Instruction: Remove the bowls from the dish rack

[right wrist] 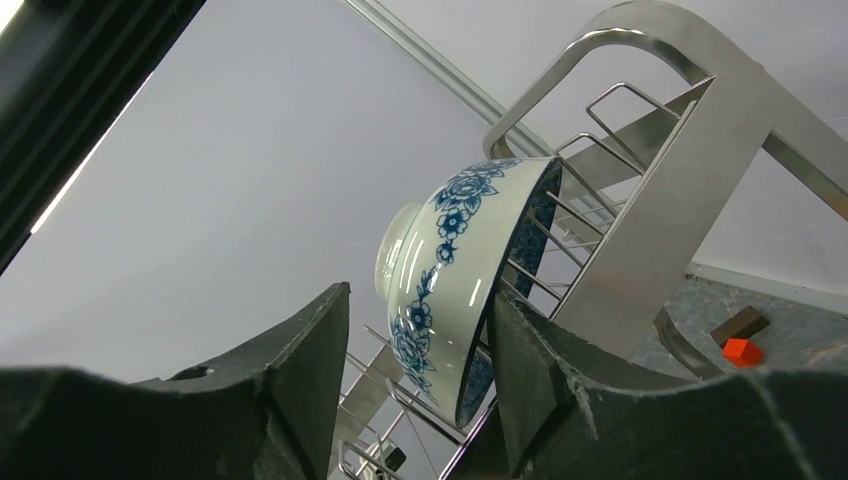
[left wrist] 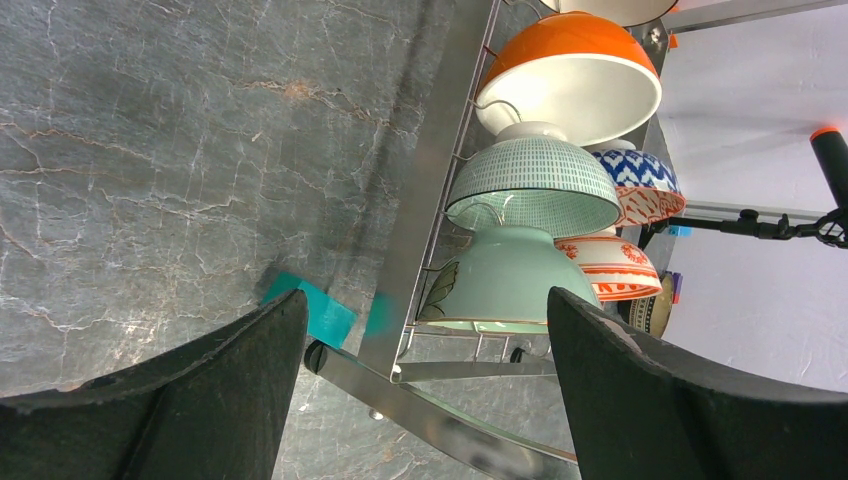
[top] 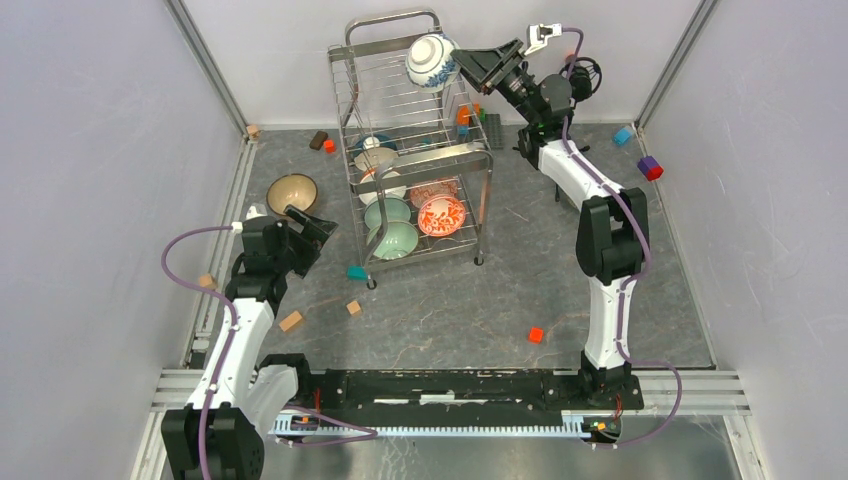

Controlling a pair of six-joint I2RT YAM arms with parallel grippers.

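A white bowl with blue flowers [top: 430, 62] stands tilted on its side in the rack's upper tier [top: 355, 90]. My right gripper [top: 462, 62] is open at its rim, with the rim close to one finger in the right wrist view. The lower tier holds green bowls [left wrist: 510, 280], a checked bowl [left wrist: 530, 180], an orange bowl [left wrist: 570, 55], a blue-patterned bowl [left wrist: 640, 175] and a red-patterned bowl [top: 440, 215]. My left gripper [top: 310, 242] is open left of the rack, facing the lower bowls, with nothing between its fingers.
A tan bowl [top: 292, 192] lies on the floor left of the rack. Loose blocks [top: 535, 334] are scattered around, including a teal one [left wrist: 315, 310] beside the rack. The front middle floor is mostly clear. Walls bound the space.
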